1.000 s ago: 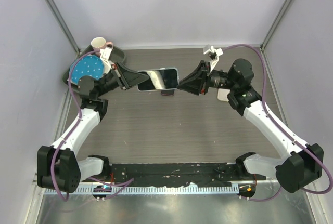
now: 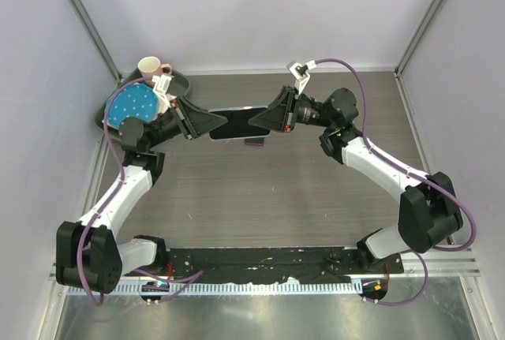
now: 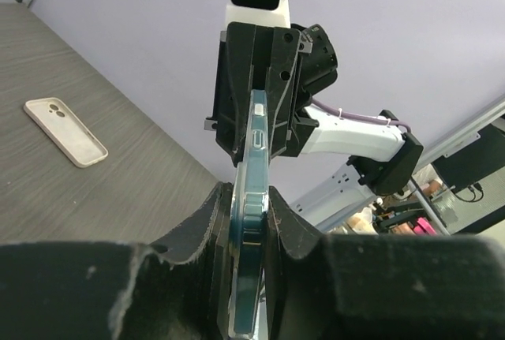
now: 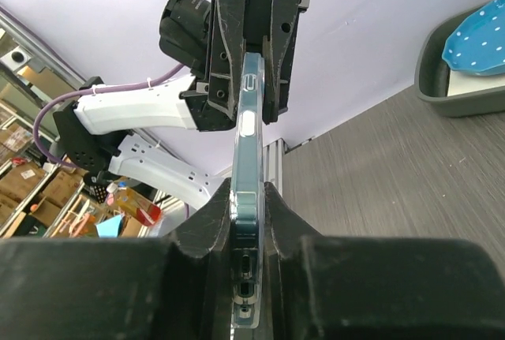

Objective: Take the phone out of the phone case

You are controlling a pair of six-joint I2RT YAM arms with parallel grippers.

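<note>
The phone (image 2: pixel 237 124), a dark screen inside a clear-edged case, is held upright in mid-air between both grippers. My left gripper (image 2: pixel 209 121) holds its left end; in the left wrist view the phone's edge (image 3: pixel 254 198) runs between the fingers. My right gripper (image 2: pixel 269 121) is shut on the other end, and its fingers flank the phone's edge (image 4: pixel 248 158) in the right wrist view. Whether phone and case have separated at all cannot be told.
A pale case-like item (image 3: pixel 66 132) lies on the table (image 2: pixel 260 190). A small dark object (image 2: pixel 254 142) lies beneath the phone. A grey bin (image 4: pixel 438 99) with a blue dotted item and a mug (image 2: pixel 151 68) stands back left. The front table is clear.
My right gripper has moved left onto the phone's right end and now holds it. My left gripper and the phone have stayed nearly in place.
</note>
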